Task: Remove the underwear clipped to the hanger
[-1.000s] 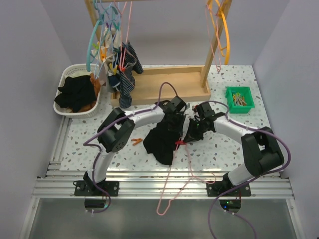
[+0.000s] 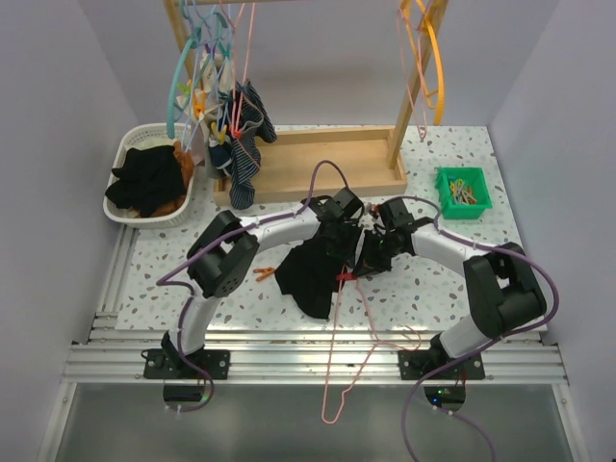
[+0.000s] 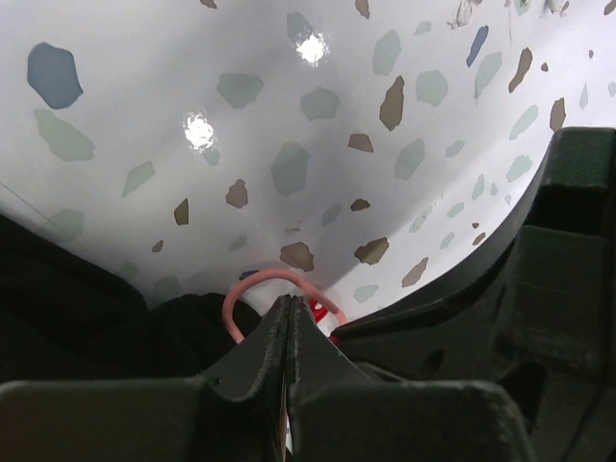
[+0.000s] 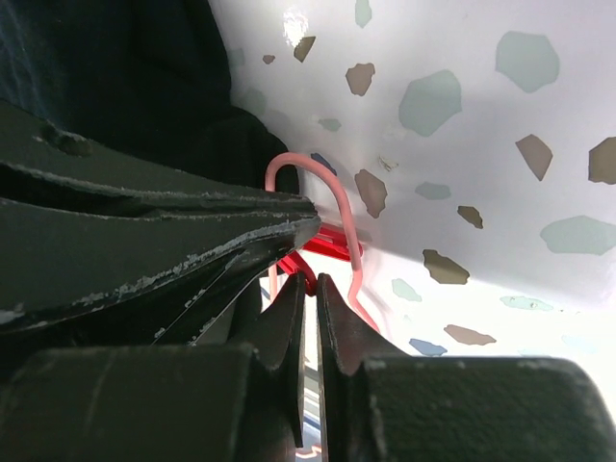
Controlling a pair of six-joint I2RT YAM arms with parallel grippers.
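Black underwear lies on the speckled table under my left arm, and its dark cloth shows at the left of the left wrist view. A pink hanger reaches from the cloth past the front edge. On it is a red clip, close to the cloth. My right gripper is shut on the red clip's end. My left gripper is shut beside the hanger and clip, with nothing clear between its fingertips. Whether the clip still pinches the cloth is hidden by the grippers.
An orange clip lies left of the cloth. A white basket with dark clothes stands back left, a green clip box back right. Behind is a wooden rack with hangers and clothes. The two grippers nearly touch.
The hanger's free end has swung to the right over the front edge. Both arms have barely moved, and the cloth lies almost as before.
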